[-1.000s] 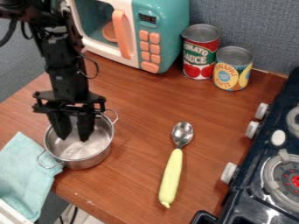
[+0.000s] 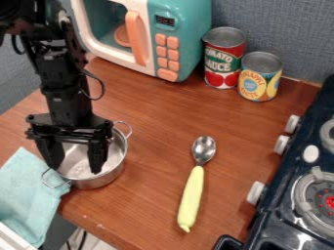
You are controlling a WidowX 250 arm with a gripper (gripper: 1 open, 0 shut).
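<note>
A black robot arm reaches down from the upper left, its gripper [image 2: 73,152] lowered into a steel pot [image 2: 111,168] with wire handles on the wooden table [image 2: 156,200]. The fingers straddle part of the pot's interior, apparently apart; whether anything is between them cannot be made out. A spoon with a pale yellow handle [image 2: 192,195] lies to the right of the pot.
A teal toy microwave [image 2: 186,29] stands at the back, beside a tomato sauce can [image 2: 222,61] and a yellow can [image 2: 259,80]. A black stove [image 2: 294,210] fills the right side. A light blue cloth [image 2: 26,190] lies front left.
The gripper has shifted slightly to the left within the pot, its fingers looking more spread than a second ago. The other objects are unmoved.
</note>
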